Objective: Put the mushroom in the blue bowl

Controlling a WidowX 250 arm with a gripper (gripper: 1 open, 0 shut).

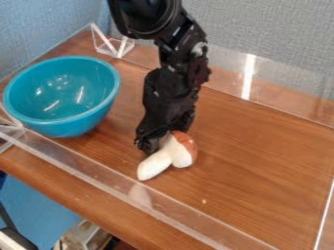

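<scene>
On the wooden tabletop lies a toy mushroom (158, 163), its pale stem pointing toward the front left and its reddish-brown cap (186, 146) to the right. My black gripper (151, 146) reaches down right behind it, fingers low at the table and close against the mushroom. The fingertips are partly hidden, so how far apart they stand does not show. To the left, the blue bowl (92, 117) sits at the table's edge; its inside looks empty.
A clear low barrier (104, 178) runs along the table's front edge, and another clear strip (280, 93) lines the back by the grey wall. A white bracket (112, 44) stands behind the bowl. The wood on the right is free.
</scene>
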